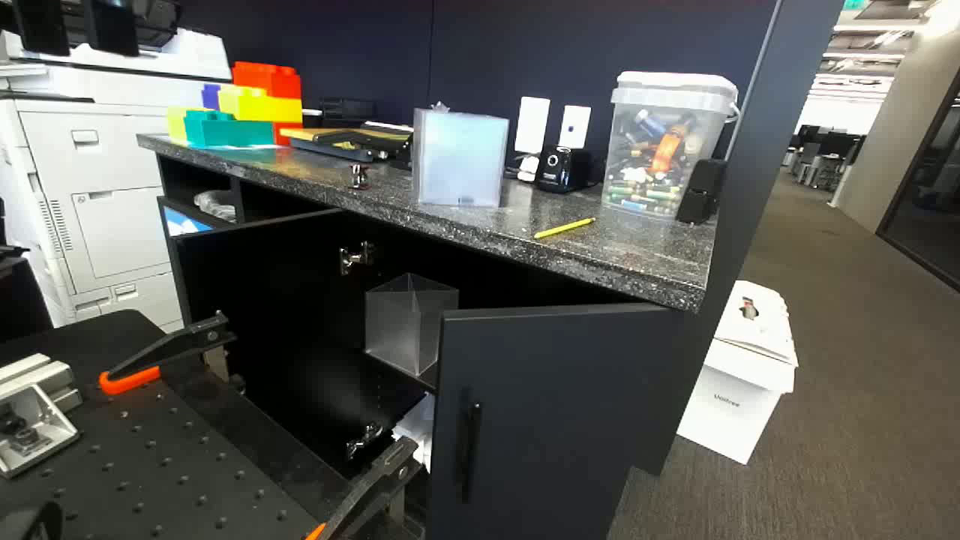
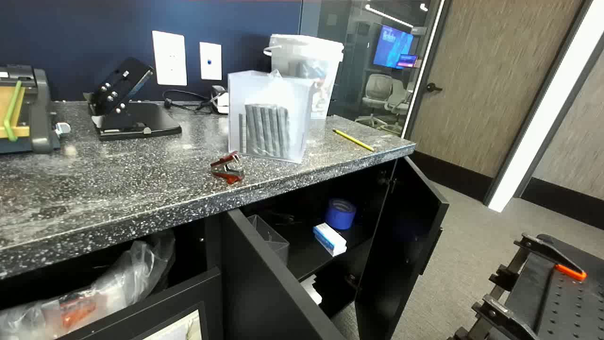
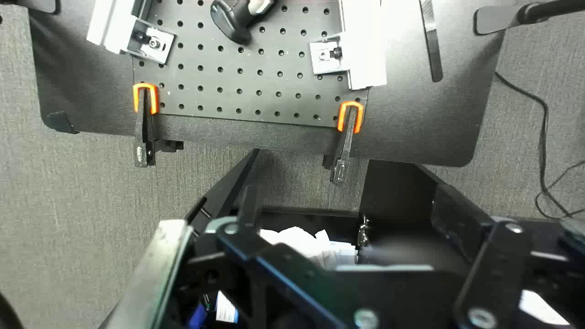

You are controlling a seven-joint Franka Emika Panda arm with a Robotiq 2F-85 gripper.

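Note:
In the wrist view my gripper stands open, its dark fingers spread wide at the lower part of the picture. Nothing shows between them except the cabinet and floor farther below. The black cabinet has both doors ajar; the right door and the left door swing outward. Inside are a clear bin, a blue tape roll and a small white-and-blue box. On the speckled counter lie a yellow pencil and a red staple remover. A translucent box stands near them.
A tub of batteries stands at the counter's end; coloured blocks sit at the other. Facing the cabinet is a black perforated table with orange-tipped clamps on its edge. The front strip of counter is mostly clear.

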